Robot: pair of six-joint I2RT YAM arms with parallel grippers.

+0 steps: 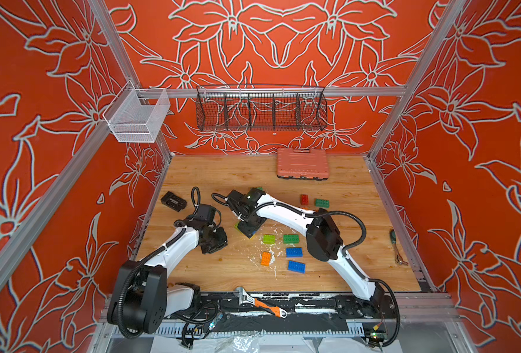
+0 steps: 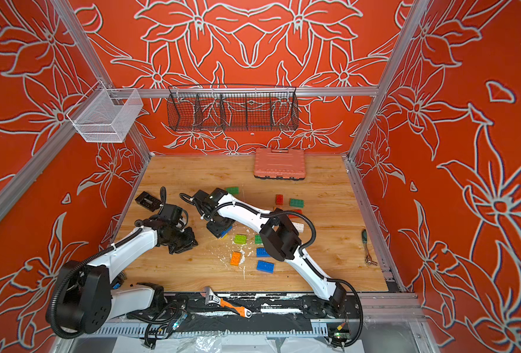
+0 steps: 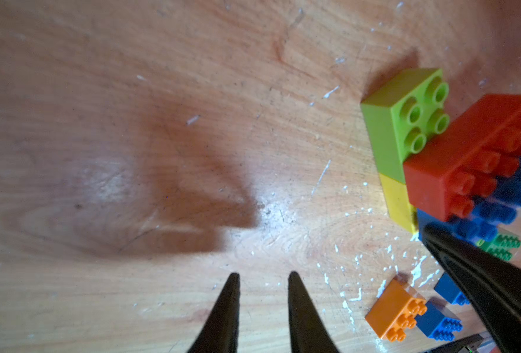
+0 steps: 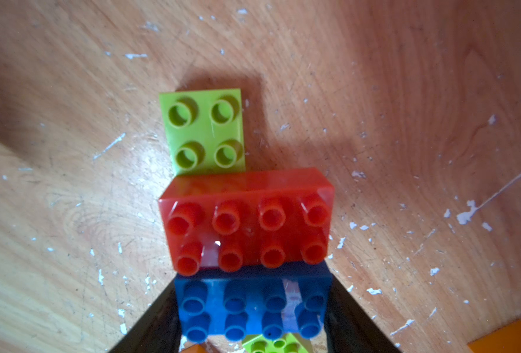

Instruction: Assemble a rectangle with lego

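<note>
In the right wrist view a lime brick [image 4: 204, 132] lies flat, with a red brick [image 4: 248, 220] right up against it. Beside the red one is a blue brick [image 4: 254, 306]. My right gripper is open, its fingers flanking the blue brick's ends; whether they touch it I cannot tell. Seen from the left wrist, the lime brick [image 3: 404, 117] sits beside a yellow brick [image 3: 398, 203], and the red brick [image 3: 469, 156] lies across them, higher up. My left gripper stands partly open over bare table to the left, with nothing between its fingers.
Loose bricks lie to the right: orange [image 1: 265, 258], lime [image 1: 268, 239], green [image 1: 291, 239] and blue ones [image 1: 294, 251]. A case [image 1: 302, 163] stands at the back. A black holder [image 1: 173, 201] sits at far left. Table between the grippers is clear.
</note>
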